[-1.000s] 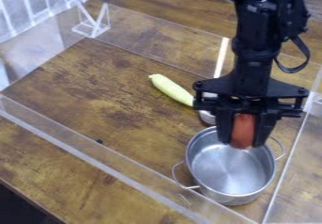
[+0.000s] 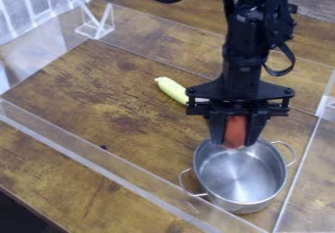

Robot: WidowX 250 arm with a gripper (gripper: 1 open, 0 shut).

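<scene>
The black gripper (image 2: pixel 237 116) hangs over a steel pot (image 2: pixel 241 178), with an orange-red object (image 2: pixel 236 131) between or just below its fingers; whether the fingers grip it is hard to tell. The object's lower end is at the back of the pot's opening. A pale yellow-green elongated vegetable (image 2: pixel 171 88) lies on the wooden table (image 2: pixel 92 115) behind and left of the pot.
Clear low walls (image 2: pixel 78 129) run along the table's edges around the work area, with a clear bracket (image 2: pixel 94 22) at the back left. The left part of the table is open.
The arm has shifted slightly left and back with the orange-red object. The pot and the pale vegetable stay where they were.
</scene>
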